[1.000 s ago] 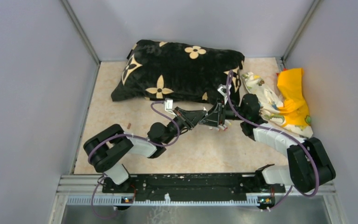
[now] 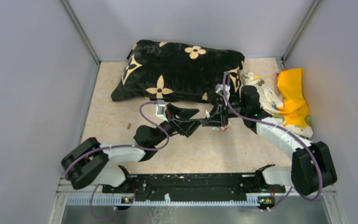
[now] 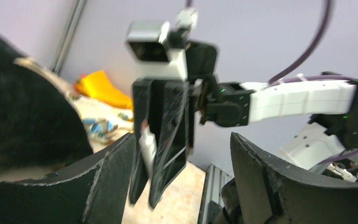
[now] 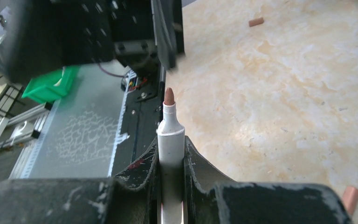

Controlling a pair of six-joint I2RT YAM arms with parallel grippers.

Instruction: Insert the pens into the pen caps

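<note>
In the right wrist view a white pen [image 4: 171, 154] with a bare brown tip stands upright between the fingers of my right gripper, which is shut on its barrel. The left wrist view shows this pen [image 3: 148, 147] between the right arm's black fingers. My left gripper is open, its fingers wide apart with nothing between them. From above, the left gripper [image 2: 193, 124] is just left of the right gripper [image 2: 207, 122]. On the table lie one small brown piece, apparently a cap [image 4: 256, 22], and another brown piece [image 4: 350, 199] at the lower right.
A black cushion [image 2: 182, 70] with beige flowers fills the back of the table. Yellow cloth [image 2: 291, 93] and a patterned bag [image 2: 261, 86] lie at the right. Some small items [image 2: 221, 128] are partly hidden beneath the right gripper. The front of the table is mostly clear.
My left gripper has opened and moved up and toward the front left, away from the right gripper. The right arm has shifted slightly, and the pen remains in its gripper.
</note>
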